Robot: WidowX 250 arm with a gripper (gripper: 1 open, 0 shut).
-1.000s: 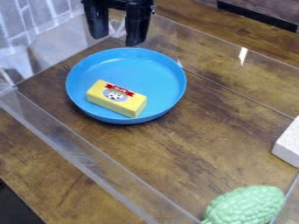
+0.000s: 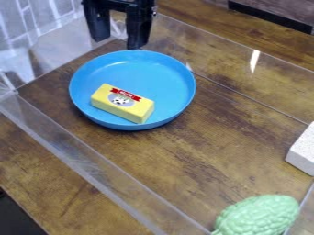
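A yellow box with a red label and a small face print (image 2: 123,105) lies on the left front part of a round blue plate (image 2: 160,84). The black gripper (image 2: 119,39) hangs at the top of the view, just behind the plate and apart from the box. Its upper part is cut off by the frame edge, and whether it is open or shut is unclear.
A green brain-like object (image 2: 255,216) sits at the bottom right, and a white block (image 2: 302,150) at the right edge. Clear plastic walls border the wooden surface at the left. The middle right of the wood is bare.
The gripper has shifted very slightly at the top of the view. The plate and box are unchanged.
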